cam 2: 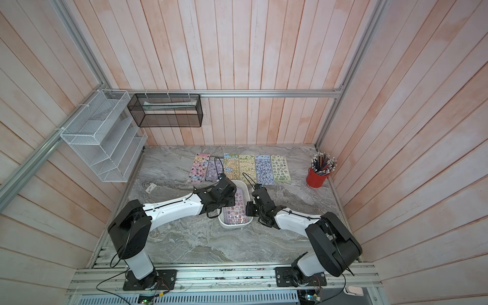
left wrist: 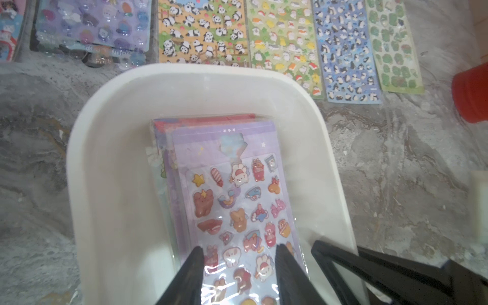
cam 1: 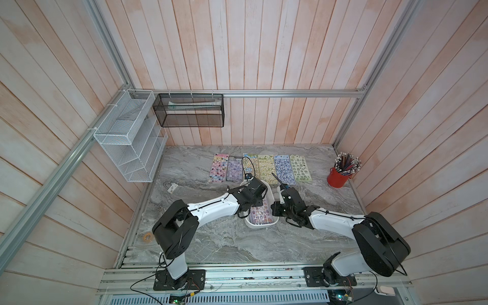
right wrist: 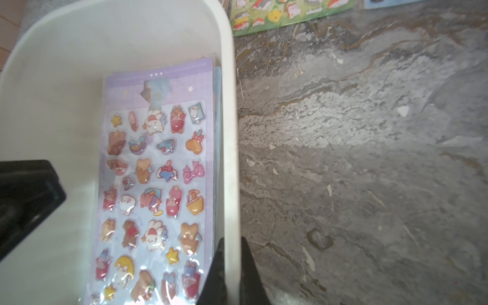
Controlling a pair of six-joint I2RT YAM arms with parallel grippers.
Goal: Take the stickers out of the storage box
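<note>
The white storage box (left wrist: pixel 84 203) stands on the marble table with a stack of sticker sheets (left wrist: pixel 239 203) lying in it. Topmost is a purple sheet with puffy animal stickers (right wrist: pixel 152 193). Over this sheet my left gripper hangs open, its two fingertips apart and nothing held between them. At the box's right side, my right gripper is shut on the wall, one finger inside and one outside. Beyond the box, several loose sheets lie in a row, among them a panda sheet (left wrist: pixel 203 33) and a blue penguin sheet (left wrist: pixel 348 50).
A red bucket of pens (cam 1: pixel 337 178) stands at the right. White wire shelves (cam 1: pixel 132 137) and a black mesh basket (cam 1: pixel 189 119) hang at the back left. A small white item (cam 1: pixel 172 187) lies on the left of the table. Bare marble surrounds the box in front.
</note>
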